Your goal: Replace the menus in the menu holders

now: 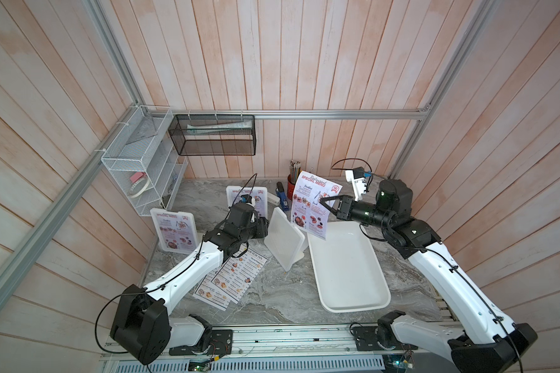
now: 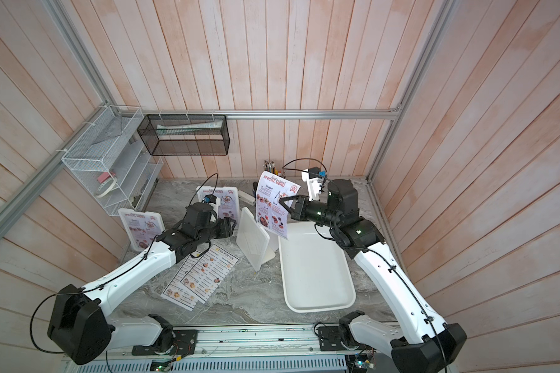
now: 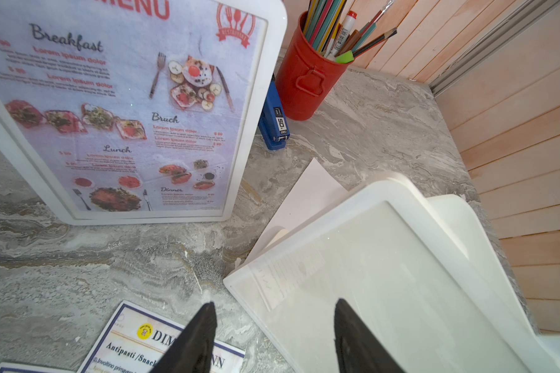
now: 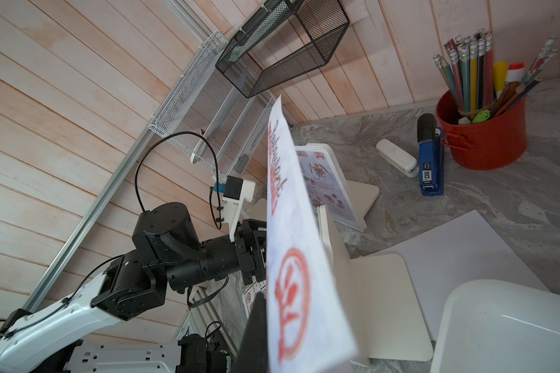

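Observation:
A special menu sheet [image 1: 314,205] hangs upright in the air, its edge pinched by my right gripper [image 1: 323,204], which is shut on it. In the right wrist view the sheet [image 4: 292,248] appears nearly edge-on and hides much of the fingers. My left gripper is open with nothing between its fingers, near an empty white menu holder [image 3: 379,273] that stands at an angle. Two other holders bear special menus: one at the back [image 1: 247,195], one at the left [image 1: 175,231]. Dinner menu sheets [image 1: 239,273] lie flat on the table beneath the left arm.
A white tray [image 1: 348,267] occupies the right of the table. Behind are a red pencil cup [image 4: 482,130], a blue stapler [image 4: 430,161] and a white sheet [image 4: 466,255] lying flat. Wire shelves [image 1: 146,164] hang at the left. The front middle is clear.

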